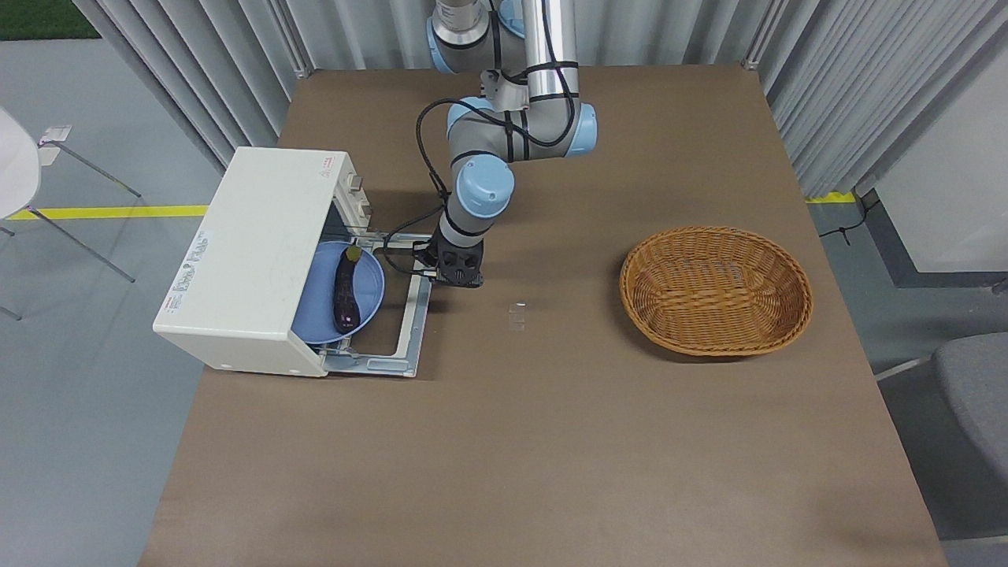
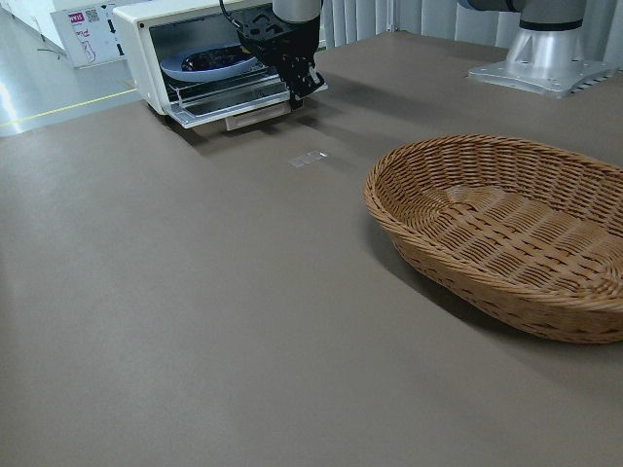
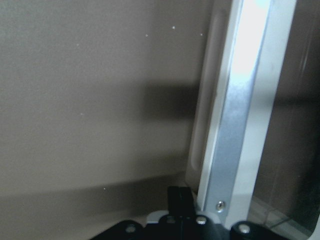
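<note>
A white toaster oven stands at the left with its door lowered. Inside, partly out, a blue plate holds a dark eggplant. My gripper is at the door's outer edge, low over the table; in the wrist view the door's metal edge runs just right of its fingertips. The fingers appear shut together, with nothing visible between them.
A wicker basket sits on the right half of the table. The table's front and middle are clear. The robot's base is at the back.
</note>
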